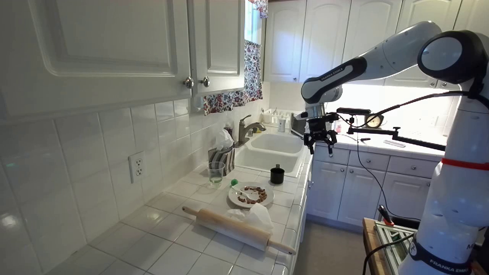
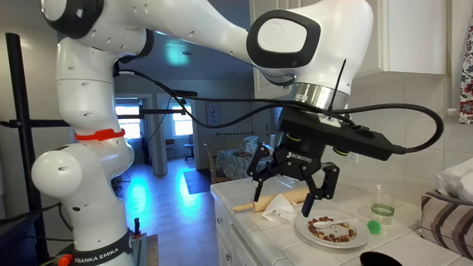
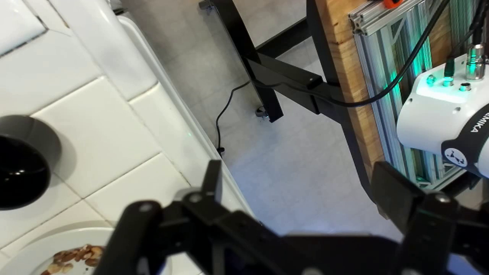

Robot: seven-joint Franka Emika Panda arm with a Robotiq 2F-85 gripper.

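My gripper (image 2: 282,204) is open, its fingers wide apart and nothing between them. In the first exterior view the gripper (image 1: 322,151) hangs in the air beyond the counter's edge, near the sink. The wrist view has floor between the fingers. On the counter is a white plate (image 1: 232,200) with brown nuts (image 2: 330,237) and a white spoon (image 2: 322,224) lying across it. A black cup (image 1: 277,175) stands between plate and sink. Touching or close to the plate's far side is a spiky green ball (image 2: 373,227). A clear cup (image 1: 216,175) stands behind.
A wooden rolling pin (image 1: 233,227) lies across the front of the counter, against a crumpled white tissue (image 1: 259,217). By the wall are a striped tissue box (image 2: 448,226) and the faucet (image 1: 245,130). The double sink (image 1: 261,159) looks empty. Bare tile lies left of the rolling pin.
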